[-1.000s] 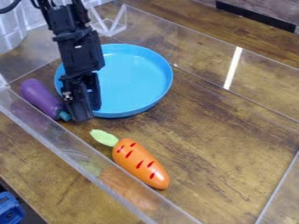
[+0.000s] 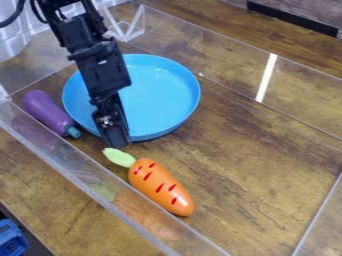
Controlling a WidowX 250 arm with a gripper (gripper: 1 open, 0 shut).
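My black gripper (image 2: 112,128) reaches down from the top left over the front left part of a blue plate (image 2: 160,90), just above the leafy top of an orange toy carrot (image 2: 159,187), which lies on the wooden table. A purple toy eggplant (image 2: 44,110) lies left of the plate, left of my fingertips. Whether the fingers are open or shut is hard to tell.
A transparent barrier (image 2: 123,210) runs diagonally along the lower left, with a blue object (image 2: 8,240) outside it at the bottom left corner. The wooden table (image 2: 254,130) is clear to the right.
My gripper has shifted right, away from the eggplant toward the carrot's leafy end. The plate, eggplant and carrot look essentially unmoved.
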